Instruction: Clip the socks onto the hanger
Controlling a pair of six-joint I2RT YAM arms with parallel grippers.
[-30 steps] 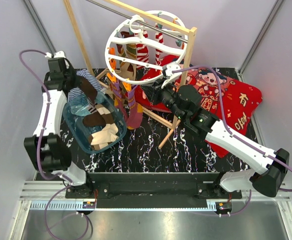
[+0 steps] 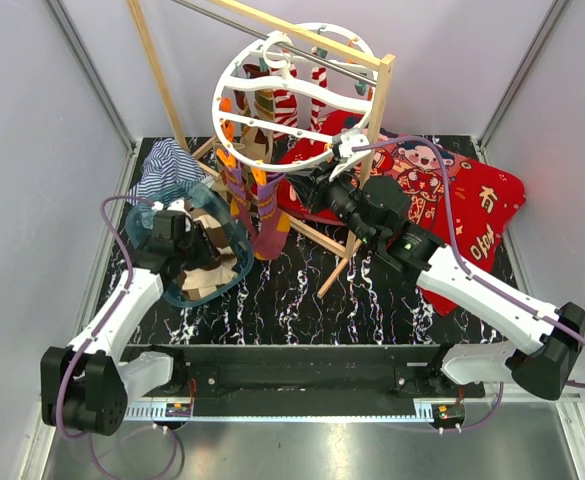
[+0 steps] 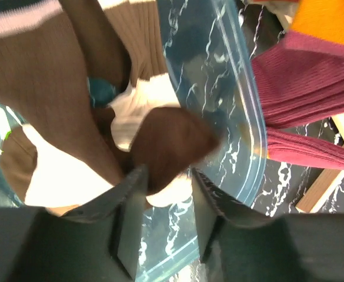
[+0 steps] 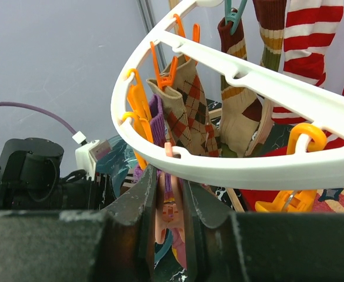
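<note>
Over the blue basket [image 3: 253, 117] my left gripper stands part open. A dark brown sock [image 3: 169, 141] lies just beyond its fingertips, slightly blurred. More brown and cream socks [image 3: 42, 76] fill the basket. My right gripper is shut on a peach-coloured clip [image 4: 169, 208] at the near rim of the white round hanger [image 4: 260, 173]. From other clips hang argyle socks [image 4: 186, 106], red-and-white striped socks [image 4: 313, 41] and purple socks [image 2: 269, 215]. What the peach clip's lower end touches is hard to see.
A wooden frame [image 2: 380, 100] carries the hanger and stands close to my right gripper. Red cushions [image 2: 482, 210] lie at the right. Striped cloth [image 2: 169, 165] sits behind the basket. The dark marbled floor [image 2: 302, 300] in front is clear.
My left arm has come down and right, from above the basket's back-left side to low over it; the brown sock stretched up towards it has come down too. My right arm has barely moved.
</note>
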